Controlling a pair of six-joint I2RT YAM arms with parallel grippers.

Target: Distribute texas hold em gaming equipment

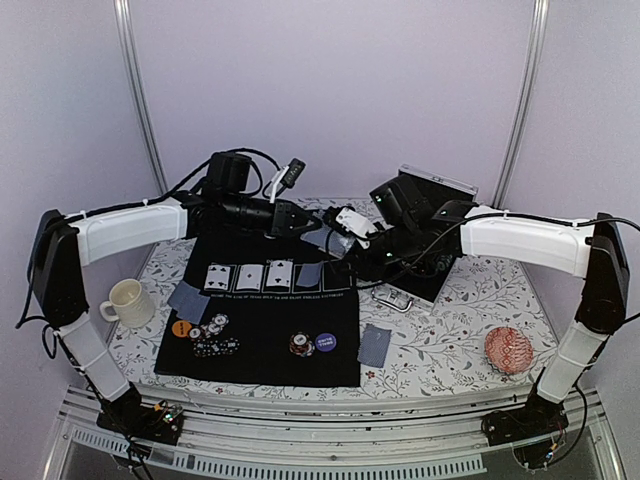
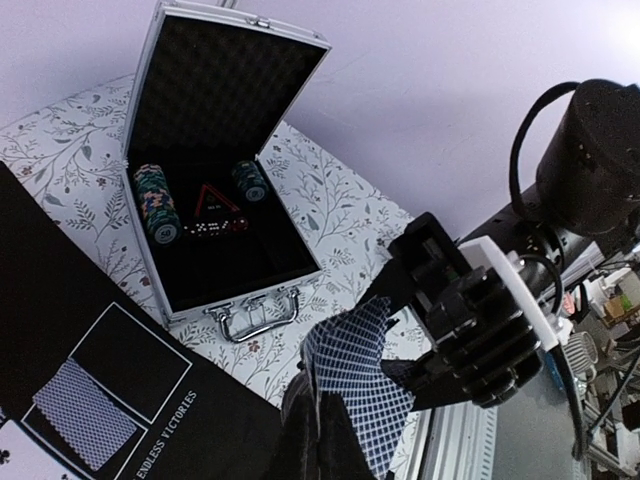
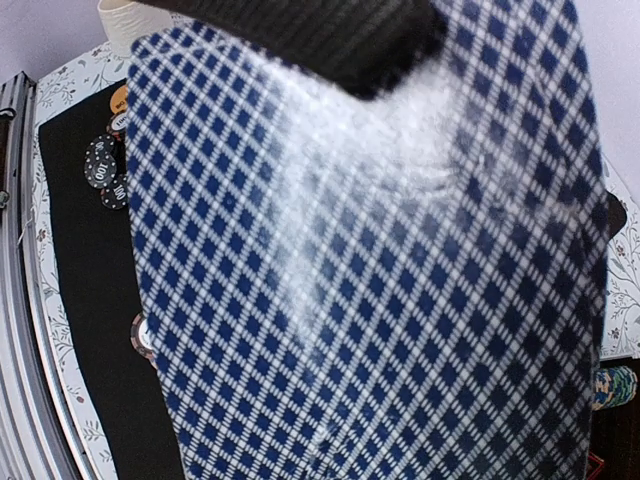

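A blue-checked playing card (image 1: 318, 238) is held up over the far side of the black mat (image 1: 265, 345), between my two grippers. In the left wrist view the card (image 2: 352, 352) is bent; my right gripper is shut on it from the right. My left gripper is shut with the card's near edge running between its fingertips. The card (image 3: 370, 300) fills most of the right wrist view, a dark finger (image 3: 370, 50) lying across its top. Whether it is one card or several stacked, I cannot tell.
Face-up cards (image 1: 250, 277) and one face-down card (image 1: 308, 274) lie in the mat's row. More face-down cards lie left (image 1: 188, 300) and right (image 1: 375, 346). Chips (image 1: 215, 347) sit in front. The open case (image 2: 240, 270), mug (image 1: 128, 303) and red-patterned round item (image 1: 509, 350) stand around.
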